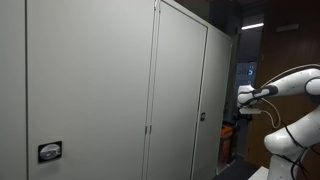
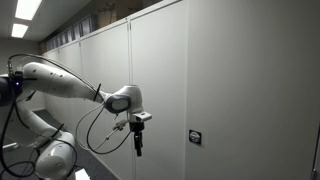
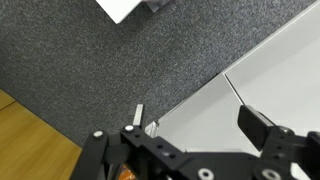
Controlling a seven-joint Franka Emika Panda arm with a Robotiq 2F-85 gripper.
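Observation:
My gripper stands open in the wrist view, its dark fingers spread wide with nothing between them. Below it are grey carpet (image 3: 130,70) and the white lower edge of a cabinet. Exterior view 2 has the gripper (image 2: 138,142) pointing down, in front of tall grey-white cabinet doors (image 2: 160,75) and apart from the door handle (image 2: 195,136). From the other side, in exterior view 1, the gripper (image 1: 243,103) is small at the far right, clear of the cabinet (image 1: 100,80).
A recessed dark handle (image 1: 49,151) sits on the near door, and another handle (image 1: 202,116) farther along. Something orange (image 1: 225,140) stands at the cabinet's far end. A white object (image 3: 118,8) lies at the wrist view's top edge; wooden floor (image 3: 30,145) shows at left.

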